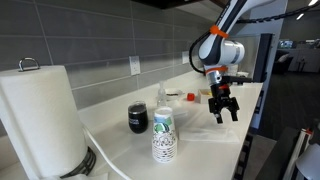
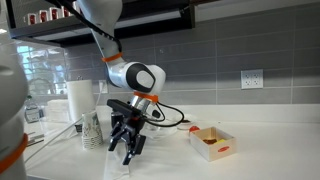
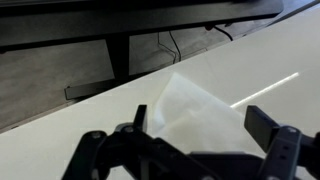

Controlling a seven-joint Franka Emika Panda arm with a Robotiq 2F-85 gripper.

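Note:
My gripper (image 1: pixel 226 115) stands open, pointing down close above the counter's front edge, with nothing between its fingers. Below it on the white counter lies a flat white sheet, perhaps paper or cloth (image 3: pixel 195 115); in the wrist view one corner points toward the counter edge. In that view the two dark fingers (image 3: pixel 262 127) sit on either side of the sheet, whose near part is hidden by the gripper. From exterior view 2, the gripper is over the pale sheet (image 2: pixel 117 166). Whether the fingertips touch it, I cannot tell.
A stack of paper cups (image 1: pixel 164 140), a dark tumbler (image 1: pixel 138 118) and a paper towel roll (image 1: pixel 48 120) stand to one side. A cardboard box (image 2: pixel 209 144) with small items is on the other side. Beyond the counter edge is a dark frame with a leg, and cables on the floor.

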